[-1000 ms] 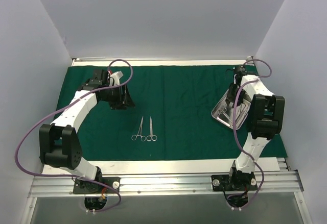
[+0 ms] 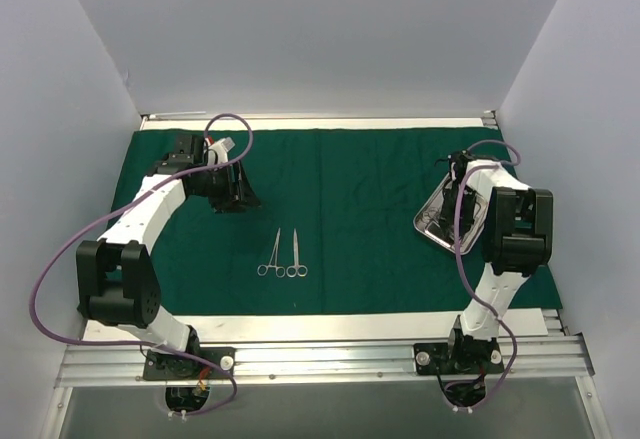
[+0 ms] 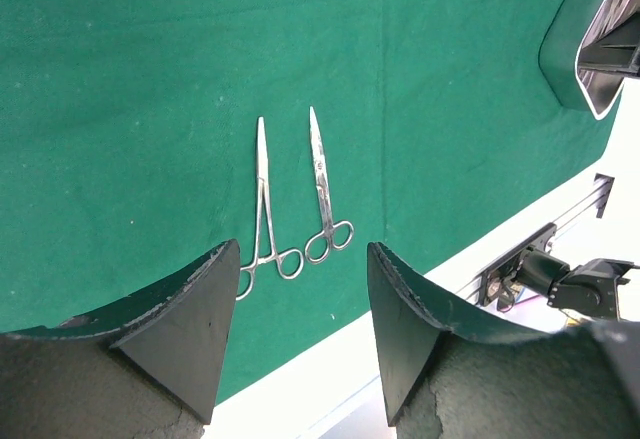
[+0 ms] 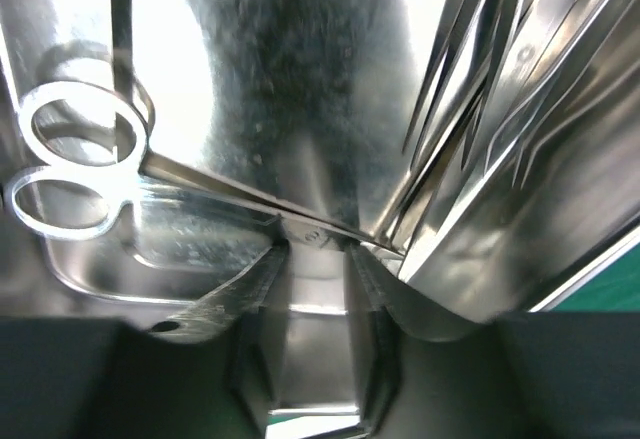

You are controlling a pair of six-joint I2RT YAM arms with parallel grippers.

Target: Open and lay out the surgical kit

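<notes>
The metal tray (image 2: 436, 241) sits on the green cloth at the right, partly covered by my right arm. My right gripper is down inside it, fingers apart. Beyond those fingertips a ring-handled instrument (image 4: 120, 174) lies across the tray floor; its thin end passes just past the fingers, and contact cannot be made out. Slim metal instruments (image 4: 500, 89) crowd along the tray's side wall. Laid out on the cloth are a clamp (image 3: 262, 199) and scissors (image 3: 322, 189), side by side. Above the cloth at the left, my left gripper is open and empty.
Green cloth (image 2: 360, 209) lies bare between the two laid-out instruments and the tray. A white table edge (image 2: 330, 326) and a metal rail (image 2: 320, 353) run along the front. Grey walls (image 2: 320, 49) close off the back and sides.
My right gripper has come forward and lower within the tray. The left arm has shifted only slightly. The clamp and scissors have stayed put.
</notes>
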